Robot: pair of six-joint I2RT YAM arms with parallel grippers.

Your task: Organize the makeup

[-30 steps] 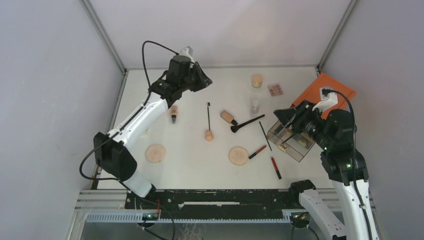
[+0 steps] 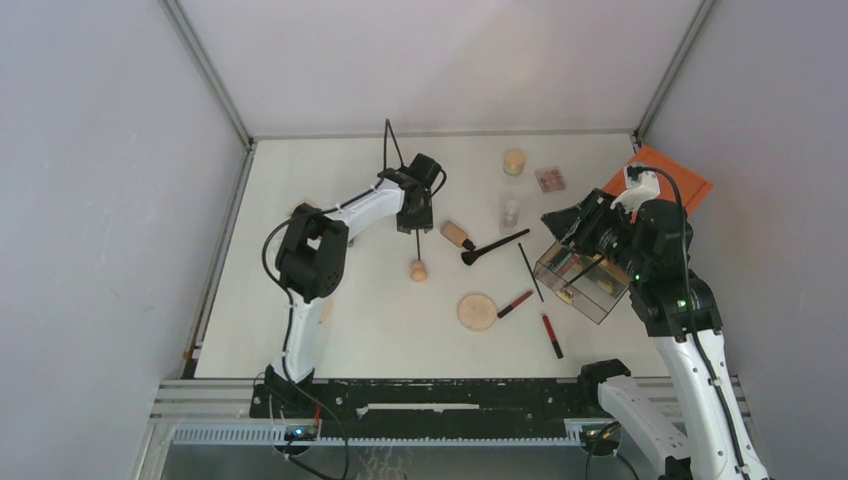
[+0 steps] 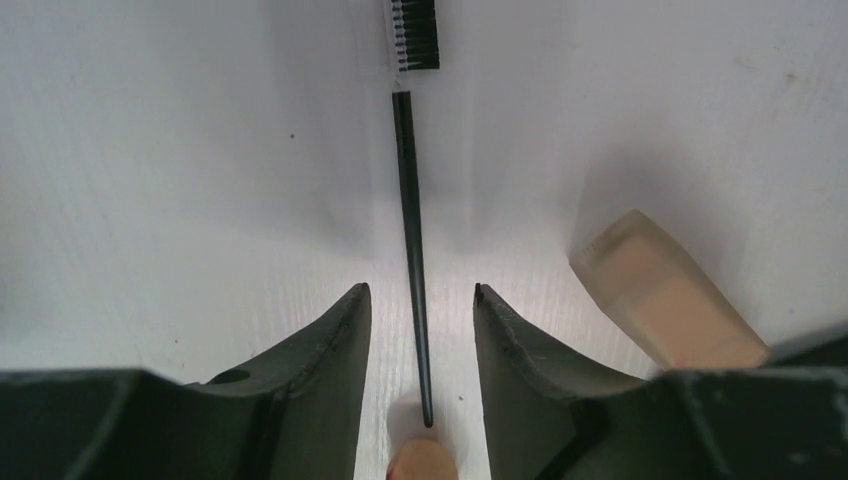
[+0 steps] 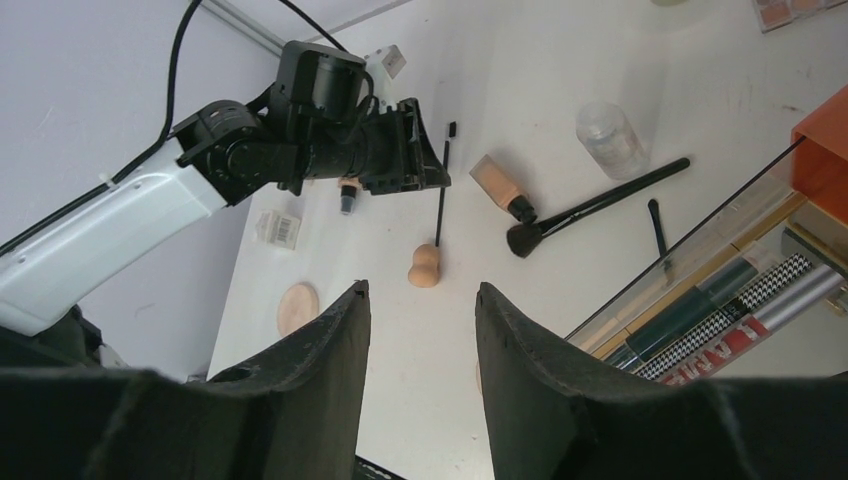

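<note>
A thin black brow brush (image 3: 410, 200) lies on the white table, with my left gripper low over it, fingers apart on either side of its shaft, nothing held. A beige sponge (image 2: 418, 272) sits at the shaft's lower end, and a foundation bottle (image 3: 665, 290) lies to the right. My right gripper hangs open above the clear organizer (image 2: 590, 300) with orange lid (image 2: 680, 175), which holds several tubes and cosmetics.
A large brush (image 2: 495, 245), pencil (image 2: 530, 270), round compact (image 2: 476, 311), two lip pencils (image 2: 552, 336), clear bottle (image 2: 509, 213), jar (image 2: 514, 163) and palette (image 2: 550, 180) lie around the right half.
My left gripper has swung down from the upper left onto the brow brush. The right gripper has shifted slightly leftward.
</note>
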